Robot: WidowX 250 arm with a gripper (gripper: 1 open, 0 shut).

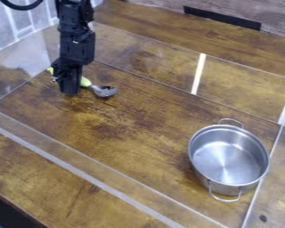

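Note:
The black gripper (69, 82) is at the upper left, low over the wooden table and over a yellow-green-handled utensil (102, 90) with a metal end, probably a spoon or ladle. The gripper hides much of the handle. It looks shut, though whether anything is between its fingers is hard to see. A steel pot (228, 158) with two loop handles stands at the lower right.
Clear, low panels run round the work area on the wooden table (121, 151). The middle and lower left of the surface are bare.

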